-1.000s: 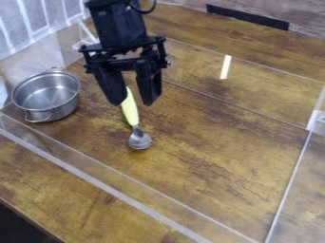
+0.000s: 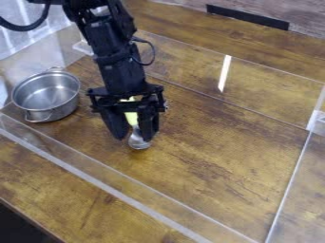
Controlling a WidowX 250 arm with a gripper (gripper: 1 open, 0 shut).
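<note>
My black gripper [image 2: 127,119] hangs low over a spoon with a pale yellow-green handle and a silver head [image 2: 139,140]. Its fingers reach down around the handle, which they partly hide. Whether they touch it or grip it I cannot tell.
A steel bowl [image 2: 46,95] stands to the left. The wooden table [image 2: 235,161] is bare to the right, apart from a thin white strip [image 2: 225,74] further back. Clear panels edge the left and right sides.
My gripper has moved down onto the spoon, its fingers now lower and closer together around the handle. The spoon and bowl lie where they were.
</note>
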